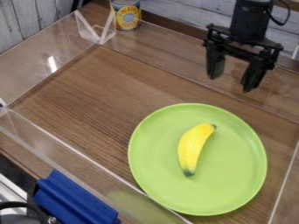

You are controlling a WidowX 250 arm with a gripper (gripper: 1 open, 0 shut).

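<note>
My black gripper (pixel 235 63) hangs from the top right over the wooden surface, its two dark fingers spread apart with nothing between them. Below it, a green plate (pixel 152 164) holds a yellow banana (pixel 194 144), which lies lengthwise near the plate's middle, well apart from the gripper.
A yellow-labelled can (pixel 124 14) stands at the top left beside a clear plastic piece. Clear walls edge the surface (pixel 93 105), and a blue ridged object (pixel 76 199) lies at the bottom left. The middle-left of the wood is bare.
</note>
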